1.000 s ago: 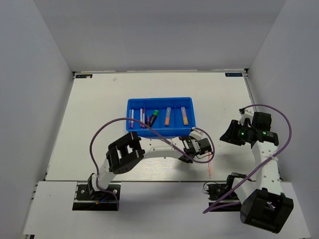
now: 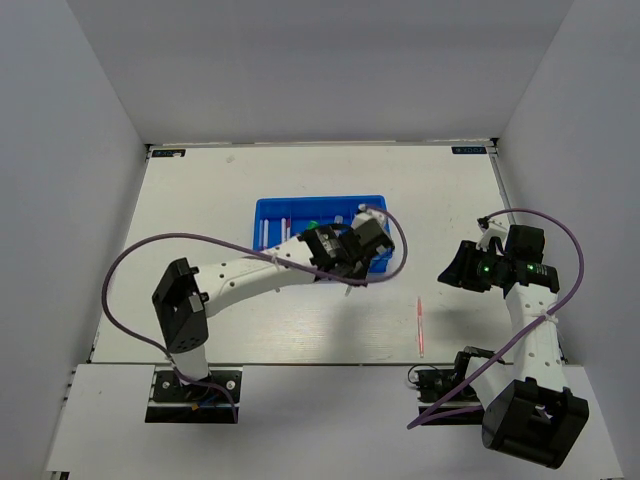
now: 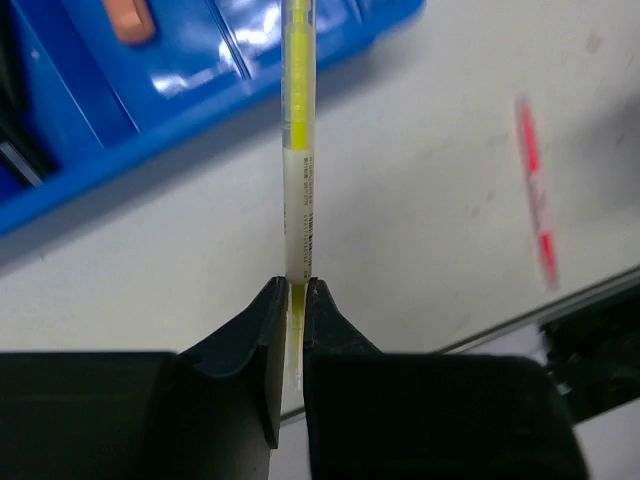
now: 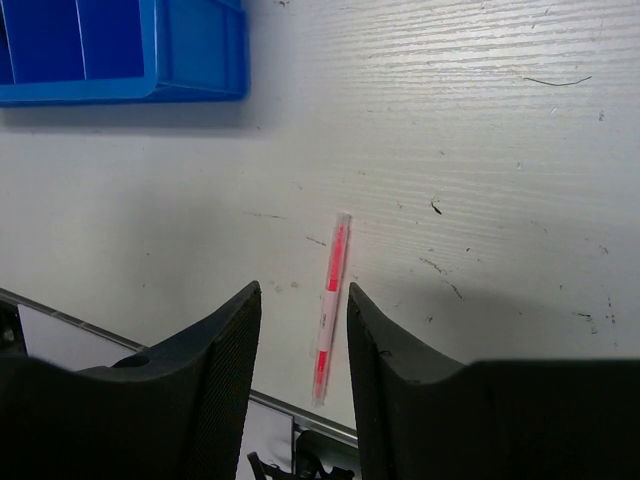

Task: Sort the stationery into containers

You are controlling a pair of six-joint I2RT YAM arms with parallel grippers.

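Note:
A thin clear tube with yellow inside (image 3: pixel 299 170) stands lengthwise in the left wrist view, and my left gripper is shut on its lower part. In the top view that gripper hangs over the front right part of the blue divided box (image 2: pixel 300 203), hiding some of its compartments. A red and white stick-like pen (image 4: pixel 331 305) lies on the table right of the box. My right gripper is open with nothing between its fingers; the pen appears beyond and between them. From above, the right gripper stays to the right of that pen (image 2: pixel 420 327).
Inside the box, an orange-brown item (image 3: pixel 130 18) and dark pens (image 3: pixel 18 140) lie in separate compartments. Light pens (image 2: pixel 283 229) rest at its left end. Much of the white table (image 2: pixel 190 200) is bare around the box.
My left arm has swung up and left, from beside the red pen to over the box, now covering items that showed before. The right arm and red pen look unmoved.

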